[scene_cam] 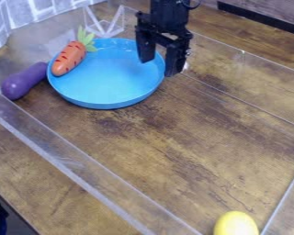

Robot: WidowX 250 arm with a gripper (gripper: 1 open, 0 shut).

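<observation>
My black gripper (162, 50) hangs at the top centre, over the back right rim of a blue plate (107, 84), its fingers apart with nothing seen between them. A toy carrot (69, 58) with green leaves rests on the plate's left side. A purple eggplant (25, 81) lies just left of the plate. A yellow object (235, 223), rounded, sits at the bottom right.
The wooden surface (198, 138) is otherwise clear across the middle and right. Clear plastic edging runs along the left and right sides. A pale cloth or mat shows at the top left.
</observation>
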